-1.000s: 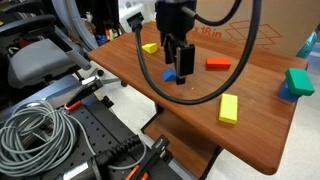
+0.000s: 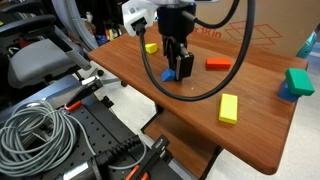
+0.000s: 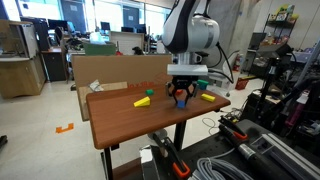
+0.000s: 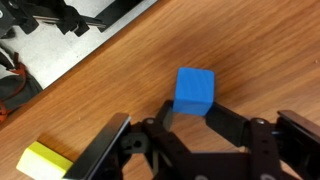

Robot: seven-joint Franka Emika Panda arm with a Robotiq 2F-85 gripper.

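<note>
Between my gripper's [image 4: 192, 112] dark fingertips in the wrist view is a blue block [image 4: 194, 90], its top face showing. The fingers are shut on it from both sides. In exterior view 1 the same blue block [image 2: 167, 75] shows beside the gripper [image 2: 174, 76], low over the brown table [image 2: 185, 118], partly covered by a finger. Exterior view 2 has the gripper [image 3: 181, 98] at the table's near side, with blue at its tips. Whether the block still touches the table is hard to tell.
A red block [image 2: 217, 63] lies behind the gripper and a yellow block [image 2: 228, 107] to its right. Farther right, a green block [image 2: 298, 79] sits on a blue one [image 2: 288, 94]. Another yellow block [image 2: 151, 47] is at the back left. Bare table lies between them.
The gripper has come in closer to the blue block, and its fingers have closed around it. The other blocks have stayed where they were.
</note>
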